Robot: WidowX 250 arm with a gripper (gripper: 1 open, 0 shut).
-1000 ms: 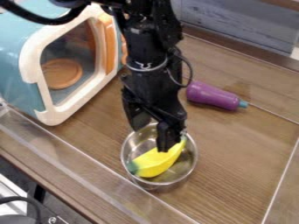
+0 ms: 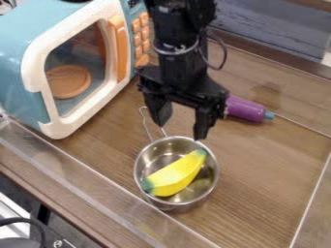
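Note:
A yellow banana with green ends [image 2: 173, 173] lies in a small steel pan [image 2: 195, 196] on the wooden counter. Above and behind the pan is my black gripper [image 2: 181, 118], open, with nothing between its fingers. A purple eggplant-like object [image 2: 245, 108] lies to the right, behind the gripper.
A light blue toy microwave [image 2: 38, 64] with an orange plate inside stands at the left. A clear rail runs along the front left edge. The counter right of the pan [image 2: 265, 179] is bare.
My gripper has risen and moved back, away from the pan and banana, which are now more fully visible.

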